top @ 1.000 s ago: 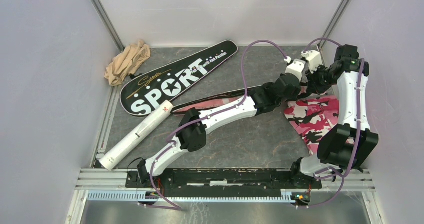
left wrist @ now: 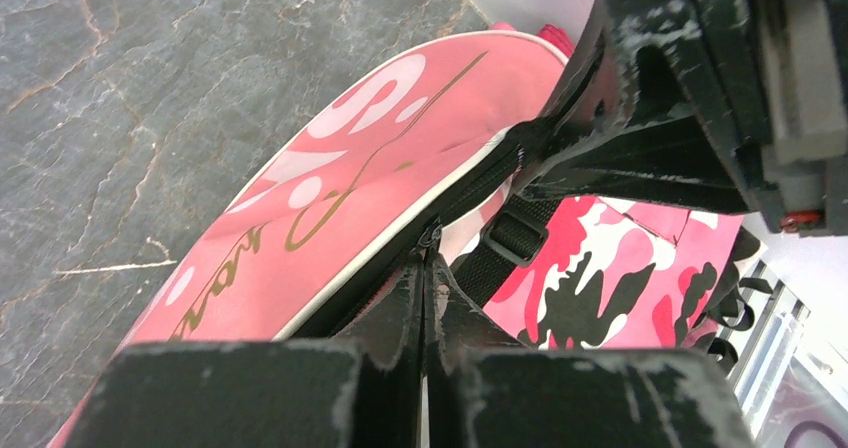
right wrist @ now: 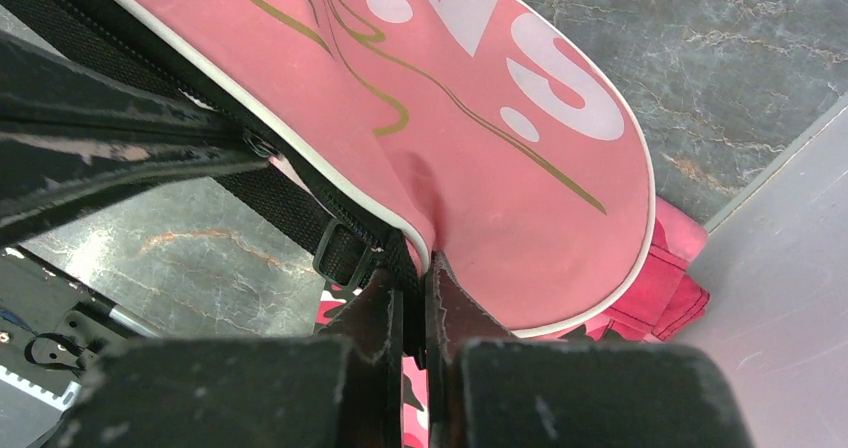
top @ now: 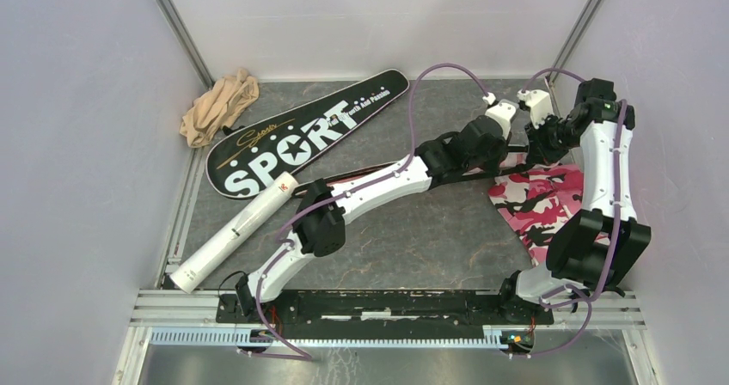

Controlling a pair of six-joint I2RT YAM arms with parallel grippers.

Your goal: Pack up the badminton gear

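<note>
A pink racket bag with a black zipper along its edge lies across the counter; in the top view my left arm hides much of it. My left gripper is shut at the zipper, its fingertips meeting on the small zipper pull. At the bag's right end, my right gripper is shut on the black zipper end. Between the two grippers the zipper's edges run close together. The black SPORT bag lies flat behind, and a white shuttlecock tube rests at the left.
A pink camouflage bag lies under and in front of my right gripper. A tan cloth is heaped at the back left. Walls close in the sides and back. Bare grey counter shows in front of the racket bag.
My left gripper has shifted slightly left along the racket bag, away from my right one. The strip of pink visible by my left arm is narrower. My right arm has barely moved.
</note>
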